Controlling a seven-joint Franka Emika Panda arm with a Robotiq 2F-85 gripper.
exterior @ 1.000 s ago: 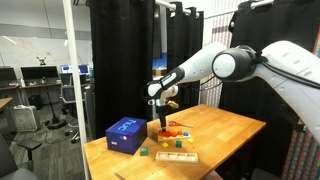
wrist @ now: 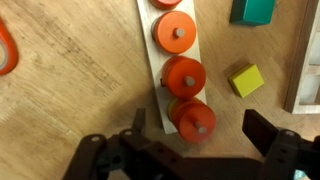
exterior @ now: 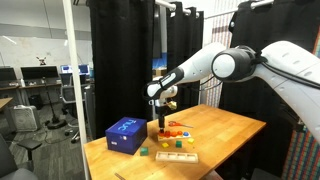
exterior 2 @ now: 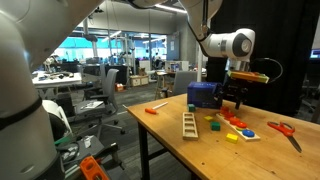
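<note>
In the wrist view a pale wooden strip (wrist: pixel 158 62) carries several red round pieces with small knobs. The red piece at the strip's near end (wrist: pixel 197 122) sits between my gripper's (wrist: pixel 194 124) two dark fingers, with gaps on both sides. It looks tilted or stacked on another red piece, with a yellowish bit showing at its edge. Farther up the strip are another red piece (wrist: pixel 183 76) and an orange-red one (wrist: pixel 173 32). My gripper is open and points down over the strip, which in the first exterior view lies on the wooden table (exterior: pixel 235 125).
A yellow block (wrist: pixel 246 80) and a green block (wrist: pixel 252 10) lie beside the strip. A light wooden tray (exterior: pixel 177 156) is near the table's front, with a blue box (exterior: pixel 126 135) to its left. Red-handled scissors (exterior 2: pixel 286 131) lie on the table. The table's right side is clear.
</note>
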